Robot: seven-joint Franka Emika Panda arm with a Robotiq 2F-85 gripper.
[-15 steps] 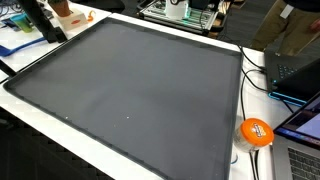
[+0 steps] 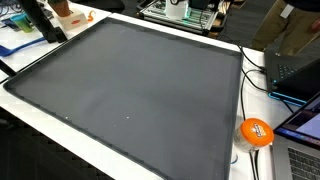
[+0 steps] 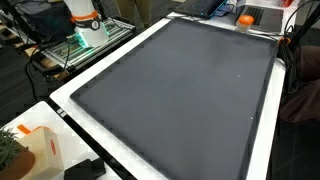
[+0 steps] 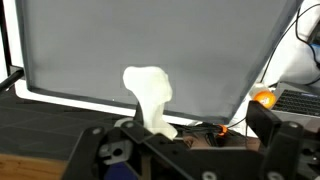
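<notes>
My gripper shows only in the wrist view, its dark parts spread along the bottom edge; it is open. A pale, tapered thing stands out in front of the left part of the gripper. What it is and whether it touches a finger I cannot tell. The dark grey board with a white border lies flat, and both exterior views show it bare. In the wrist view the board fills most of the picture above the gripper.
An orange-topped container stands on the white edge near a laptop, with cables close by. Exterior view 2 shows the white robot base at left and a plant pot in the near left corner. The board's middle is free.
</notes>
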